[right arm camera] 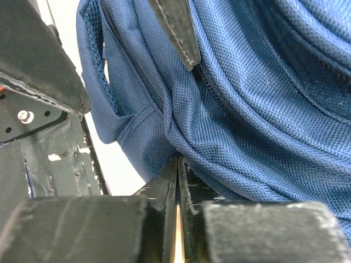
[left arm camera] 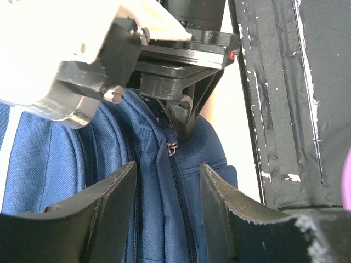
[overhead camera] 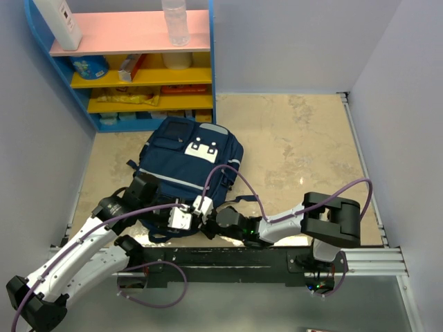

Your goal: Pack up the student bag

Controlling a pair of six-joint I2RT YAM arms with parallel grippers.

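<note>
The navy student bag [overhead camera: 181, 153] lies on the floor in front of the shelf, both arms meeting at its near end. In the left wrist view, my left gripper stands open, its fingers on either side of a fold of bag cloth with a zipper [left arm camera: 180, 192]. A metal zipper piece [left arm camera: 172, 148] sits just below the tip of my right gripper. The right wrist view shows that gripper shut, its tips against the blue cloth, nothing visible between them. Left gripper fingers [right arm camera: 178, 33] appear above it.
A blue shelf unit [overhead camera: 213, 69] behind the bag carries a clear bottle [overhead camera: 176, 24], a white bottle [overhead camera: 61, 26], a blue container [overhead camera: 90, 66] and a yellow packet [overhead camera: 128, 95]. Floor to the bag's right is bare. A dark rail [overhead camera: 221, 259] runs along the front edge.
</note>
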